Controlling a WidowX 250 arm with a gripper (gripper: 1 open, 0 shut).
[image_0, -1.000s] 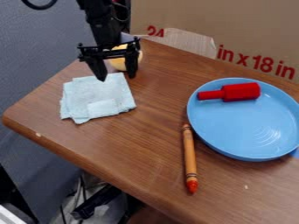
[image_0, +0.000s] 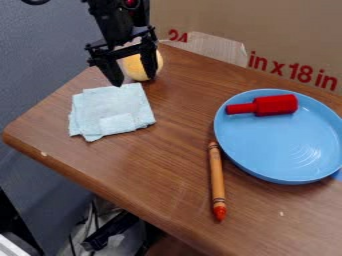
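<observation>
My black gripper (image_0: 123, 62) hangs at the top left over the back of the wooden table, just above a folded pale cloth (image_0: 110, 111). Behind the gripper is a round yellow object (image_0: 143, 62), partly hidden by it; whether the fingers touch it or hold anything is unclear. A blue plate (image_0: 278, 147) on the right carries a red object with a handle (image_0: 274, 104). An orange crayon (image_0: 217, 180) lies left of the plate.
A cardboard box (image_0: 261, 35) stands behind the table (image_0: 120, 190). The table's middle and front left are bare. Cables and other items lie below its left edge.
My gripper has risen slightly and shifted a little left, uncovering more of the yellow object. The other objects have not moved.
</observation>
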